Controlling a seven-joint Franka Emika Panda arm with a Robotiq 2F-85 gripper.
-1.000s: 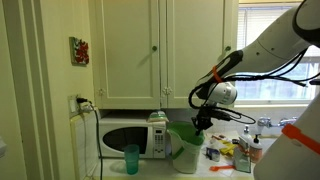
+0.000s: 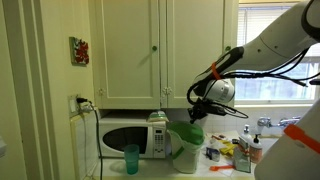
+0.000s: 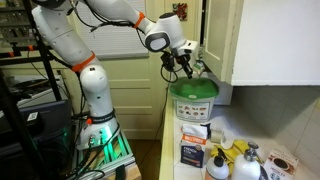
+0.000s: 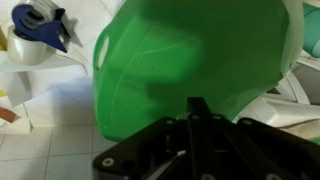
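A thin green sheet with a slot near one edge fills most of the wrist view. It lies across the top of a white bin, and its green edge stands up above the bin's rim in exterior view 1. My gripper points at the sheet, its dark fingers shut, with nothing visible between them. From the side, the gripper appears above the bin. Whether the fingertips touch the sheet cannot be told. The bin's inside is largely hidden.
A microwave and a teal cup stand left of the bin. Bottles, a box and small items crowd the counter on the other side. Cabinets hang above.
My gripper has risen and shifted left in exterior view 1, from low at the bin's right side to above it. The green sheet's upper edge looks slightly different; the bin stays put.
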